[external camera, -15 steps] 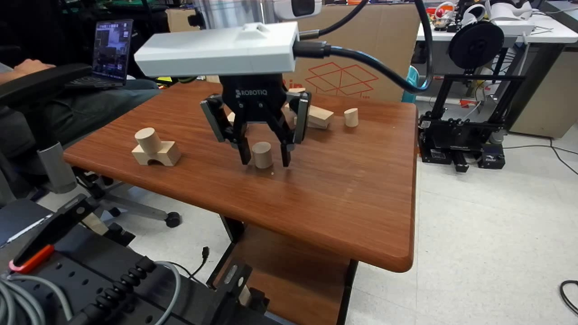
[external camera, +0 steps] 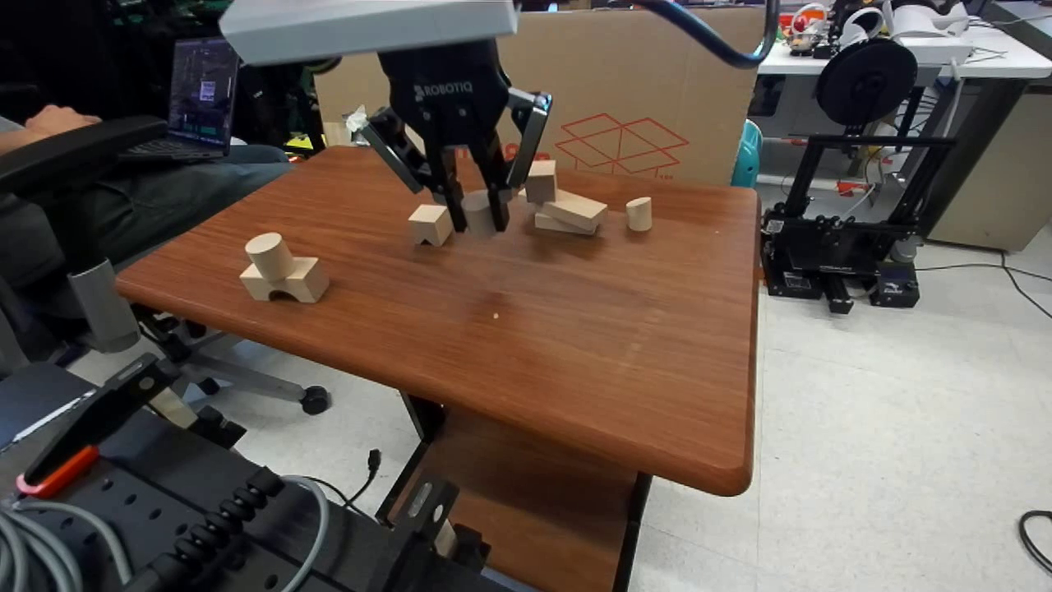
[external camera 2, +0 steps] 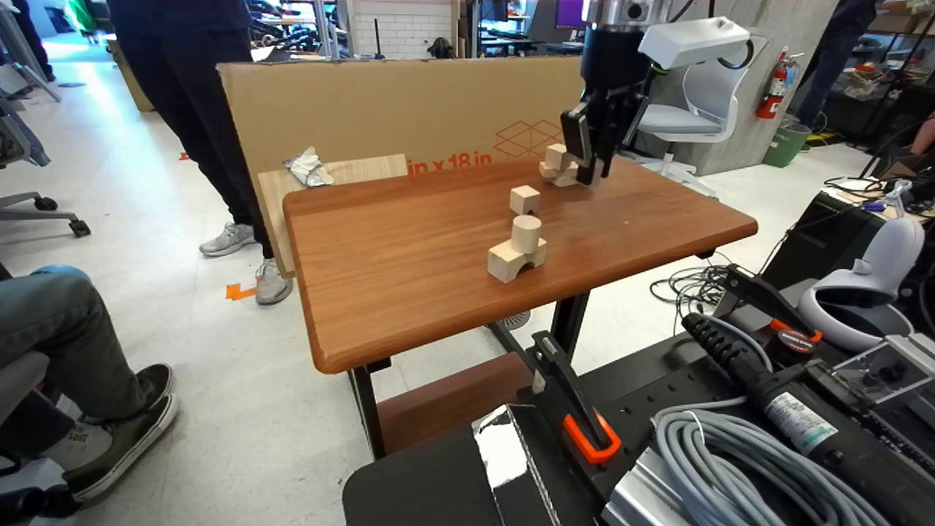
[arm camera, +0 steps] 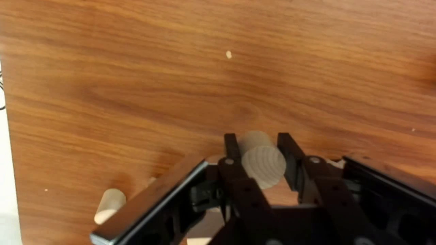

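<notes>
My gripper [external camera: 483, 219] is shut on a wooden cylinder [external camera: 478, 213], held clear of the table. In the wrist view the cylinder [arm camera: 264, 163] shows its round end between both fingers. Just left of it, in exterior view 1, stands a small block with a notch underneath [external camera: 431, 225]. To the right is a pile of blocks [external camera: 574, 209] with a square block [external camera: 542, 182] on top. In exterior view 2 the gripper [external camera 2: 593, 169] hangs in front of that pile, and the held cylinder cannot be made out.
An arch block [external camera: 307, 280] carries another cylinder [external camera: 269, 256] at the table's left. A slant-topped cylinder [external camera: 639, 214] stands alone right of the pile. Bare tabletop [external camera: 611, 335] fills the front and right. Cardboard [external camera: 680, 99] rises behind the table.
A second ago the gripper stood open around the cylinder on the table. Now its fingers have closed on the cylinder, and both have risen off the surface.
</notes>
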